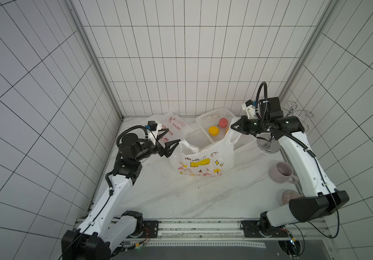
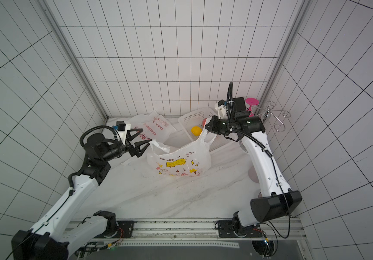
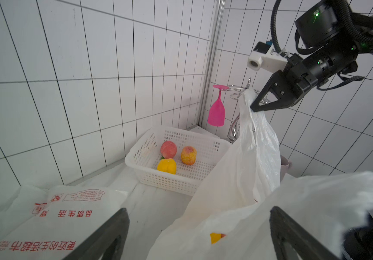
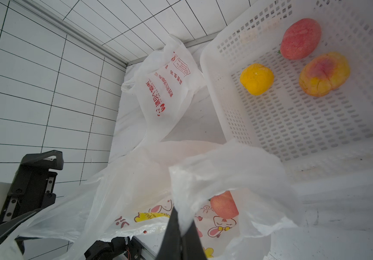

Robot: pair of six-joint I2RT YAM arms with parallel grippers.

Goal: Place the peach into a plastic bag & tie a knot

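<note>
A white printed plastic bag point(image 1: 200, 164) stands open mid-table. My right gripper point(image 1: 235, 126) is shut on its raised right handle, seen also in the left wrist view point(image 3: 253, 106). In the right wrist view a pinkish peach point(image 4: 223, 205) shows inside the bag. My left gripper point(image 1: 170, 139) stands open beside the bag's left end, whose loose film lies near and between its fingers in the left wrist view.
A white basket point(image 4: 242, 130) behind the bag holds several fruits and a yellow pepper point(image 4: 256, 78). A flat bag point(image 4: 169, 82) lies at back left. A mug point(image 1: 277, 172) and a metal rack stand at right. The front table is clear.
</note>
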